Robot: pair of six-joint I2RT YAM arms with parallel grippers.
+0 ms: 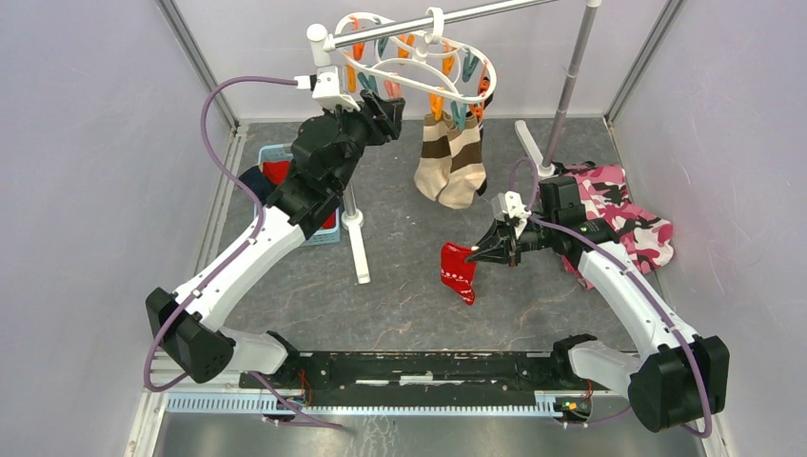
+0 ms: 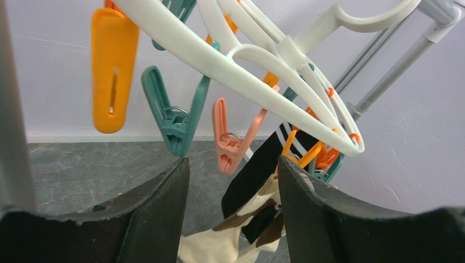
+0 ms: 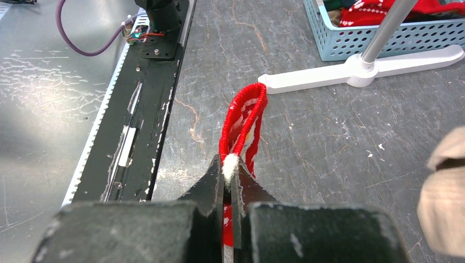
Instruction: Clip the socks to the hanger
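A white round hanger (image 1: 485, 92) hangs from the rail, with orange, teal and pink clips around it. Tan-and-brown striped socks (image 1: 449, 164) and a black sock (image 2: 249, 172) hang from clips on its right side. Just below the ring, my left gripper is open; an empty pink clip (image 2: 233, 143) shows between its fingers, farther off, and an empty teal clip (image 2: 178, 115) hangs left of it. Lower and to the right, my right gripper is shut on the cuff of a red sock (image 1: 458, 273), which dangles above the floor.
At the left, a light-blue basket holds more socks, partly behind my left arm. The rail's white foot (image 1: 357, 249) stands beside it. Pink camouflage cloth (image 1: 619, 214) lies at the right. The middle floor is clear.
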